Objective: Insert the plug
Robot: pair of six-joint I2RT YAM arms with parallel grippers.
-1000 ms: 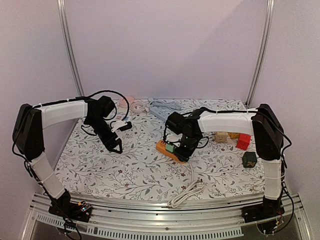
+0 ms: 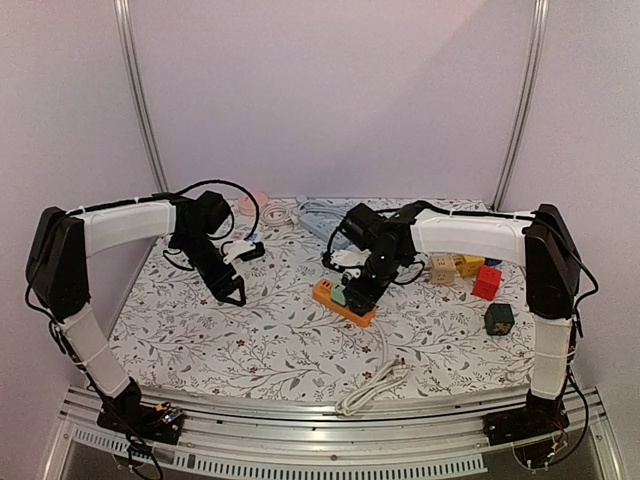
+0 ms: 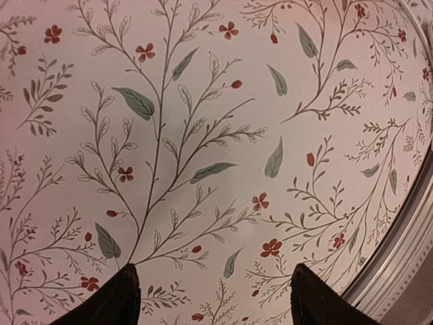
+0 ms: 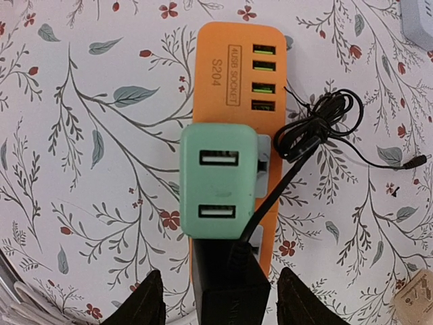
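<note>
An orange power strip [image 4: 240, 61] lies on the floral table with a mint-green two-port block [image 4: 218, 179] on it. Beside that, nearer my right gripper, is a black plug body [image 4: 230, 298] with a cable running to a coiled black cord [image 4: 314, 128]. My right gripper is open, its fingers either side of the black plug body; whether they touch it I cannot tell. My left gripper is open over bare table at the left, nothing between its fingers.
Coloured cubes [image 2: 486, 283] stand at the right and a green cube [image 2: 499, 319] nearer the front. A pale coiled cable [image 2: 370, 390] lies at the front. A grey-blue strip [image 2: 320, 221] sits at the back. The left half is mostly clear.
The right arm has shifted slightly up and to the right over the power strip. The left arm has not moved.
</note>
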